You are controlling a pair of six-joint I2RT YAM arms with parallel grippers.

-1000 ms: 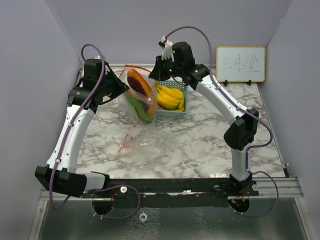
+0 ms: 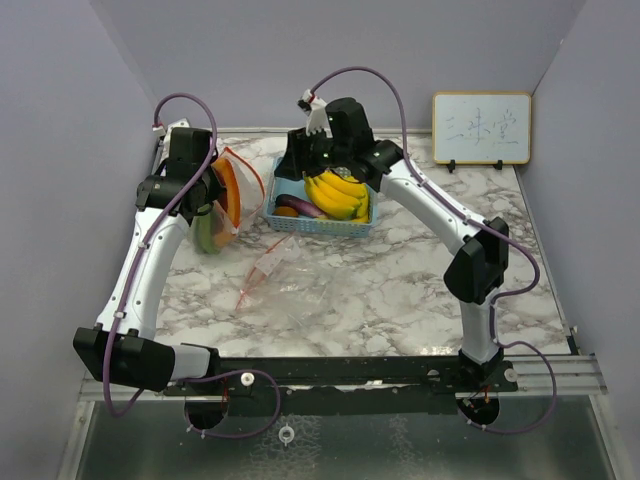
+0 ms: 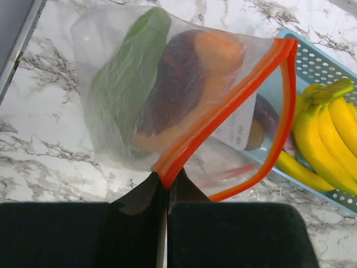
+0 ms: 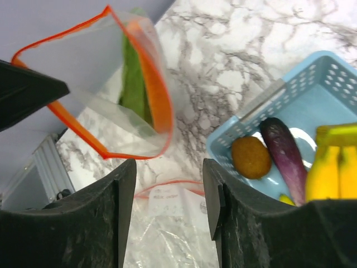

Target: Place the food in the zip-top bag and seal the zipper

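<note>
A clear bag with an orange zip rim [image 3: 223,125] hangs from my left gripper, which is shut on one edge of that rim. Inside the bag are a long green vegetable [image 3: 125,84], a dark item [image 3: 177,78] and an orange item [image 3: 220,53]. The bag's mouth gapes. My right gripper is open above the left end of the basket, apart from the bag, with nothing between its fingers. A blue basket [image 2: 310,227] holds yellow bananas [image 2: 335,195], an eggplant [image 4: 284,153] and a brown round item [image 4: 251,157].
Another clear bag [image 2: 290,290] lies flat in front of the basket. A whiteboard [image 2: 482,128] stands at the back right. The right side of the marble table [image 2: 430,290] is bare.
My left gripper has swung left with the filled bag. The right gripper has let go of the bag's other edge and now stands clear of it, further left than a second ago.
</note>
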